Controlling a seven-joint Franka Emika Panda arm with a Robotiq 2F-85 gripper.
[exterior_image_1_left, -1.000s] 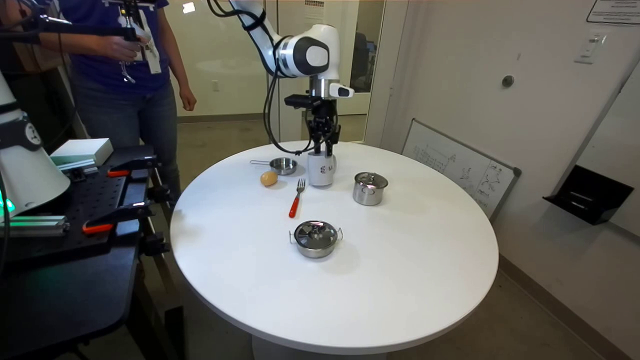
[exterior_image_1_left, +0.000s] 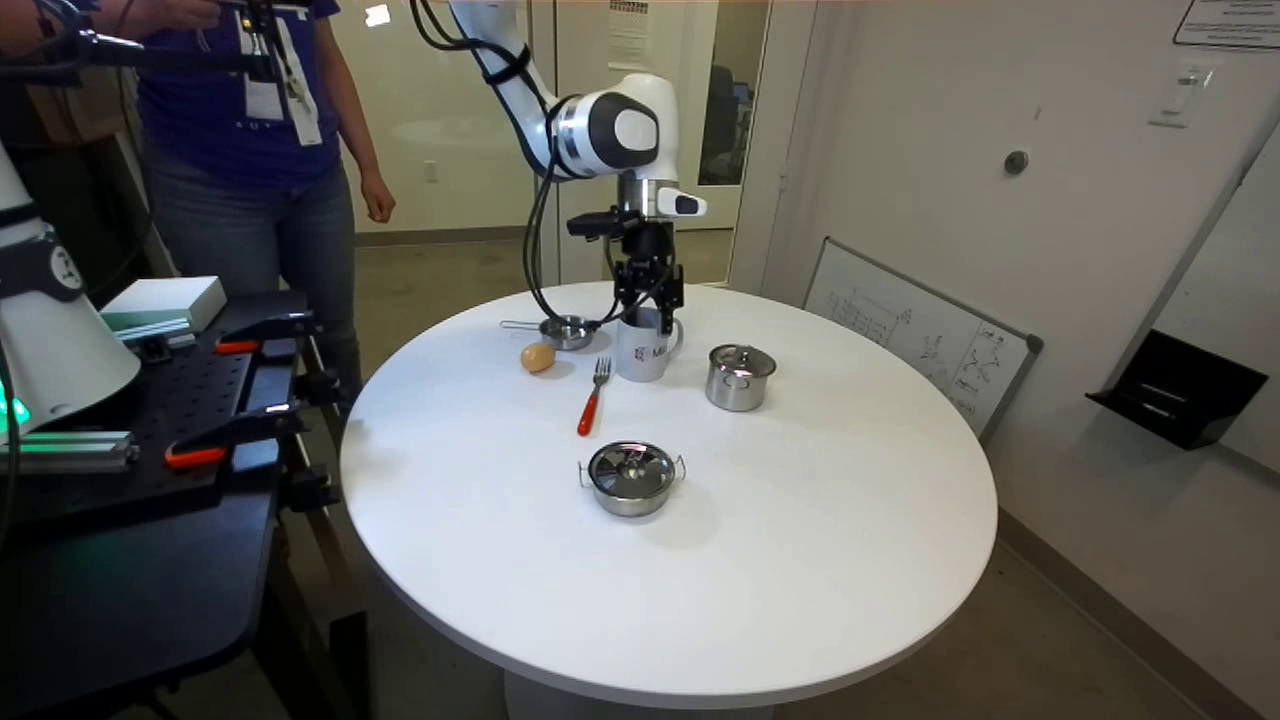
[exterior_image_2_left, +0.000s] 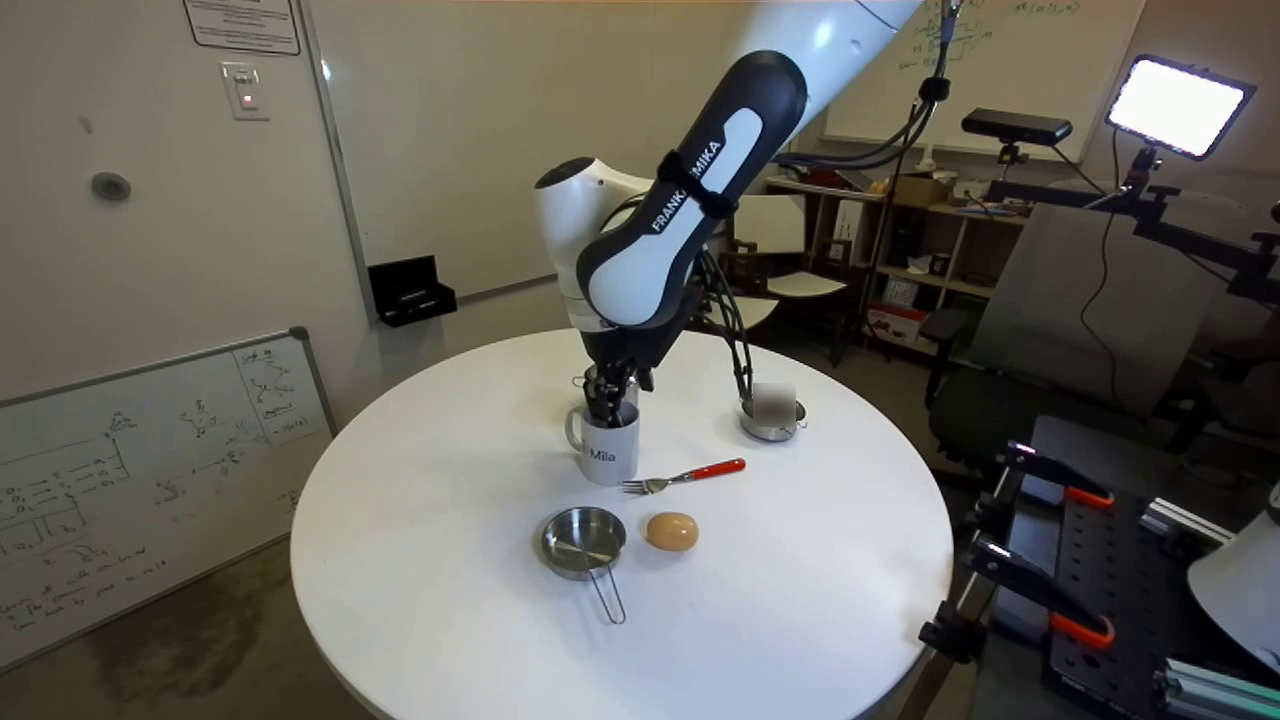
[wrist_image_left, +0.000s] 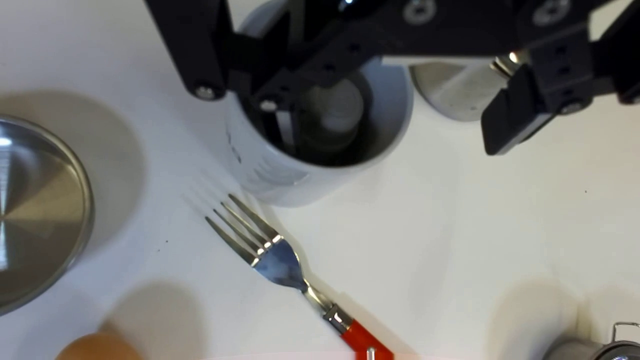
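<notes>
A white mug (exterior_image_1_left: 639, 350) with dark lettering stands upright on the round table, its handle toward the right in exterior view 1. My gripper (exterior_image_1_left: 649, 314) points down at its rim and is open. In the wrist view one finger reaches into the mug (wrist_image_left: 384, 147), while the other finger (wrist_image_left: 510, 120) hangs outside it, apart from the wall. A fork (wrist_image_left: 279, 264) with a red handle lies close to the mug's base. The exterior view 2 shows the mug (exterior_image_2_left: 611, 452) with its upper part partly covered by my gripper (exterior_image_2_left: 609, 414).
A small pan (exterior_image_2_left: 584, 542) and a brown egg (exterior_image_2_left: 672, 532) lie near the mug. One lidded pot (exterior_image_1_left: 740, 378) stands to its right, another lidded pot (exterior_image_1_left: 632, 480) closer to the camera. The table's front and right (exterior_image_1_left: 816, 540) are clear. A person (exterior_image_1_left: 246, 156) stands behind.
My gripper has come down a little. In exterior view 1 the mug appears slightly lower, and its handle now shows clearly on the right. The pots, pan, egg and fork have stayed put.
</notes>
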